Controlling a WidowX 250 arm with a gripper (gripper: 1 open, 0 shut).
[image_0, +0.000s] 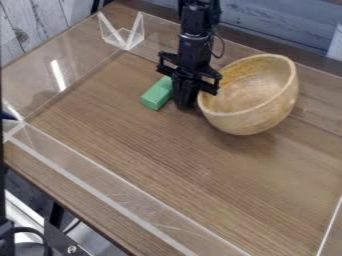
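My black gripper hangs from the top centre, low over the table, its fingers shut against the left rim of a tan wooden bowl. The bowl is tilted, its right side raised away from the gripper. A green block lies just left of the fingers, partly behind them. Whether anything is between the fingertips is hard to tell.
A clear plastic holder stands at the back left. The wooden table is clear in front and at left. A wall closes off the back.
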